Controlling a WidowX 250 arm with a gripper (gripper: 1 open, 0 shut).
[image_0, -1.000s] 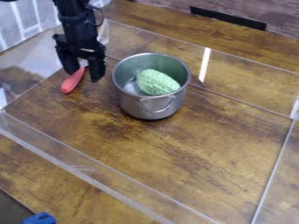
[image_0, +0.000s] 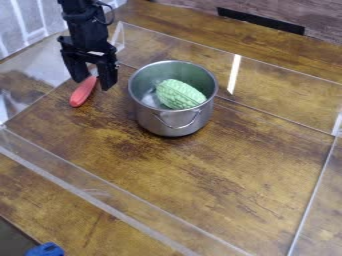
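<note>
My black gripper (image_0: 91, 72) reaches down from the top left, over a red elongated object (image_0: 83, 90) lying on the wooden table at the left. Its fingertips sit at the upper part of that object; whether they touch it or how far they are open is hard to tell. To the right stands a steel pot (image_0: 171, 123) with a pale green corn-like or cabbage-like piece (image_0: 179, 94) inside.
The wooden table (image_0: 227, 190) is otherwise clear across the right and front. A small blue object (image_0: 44, 249) sits at the bottom left corner. Clear panel edges run along the left and right sides.
The gripper has shifted slightly to the left over the red object. The pot and its contents have not moved.
</note>
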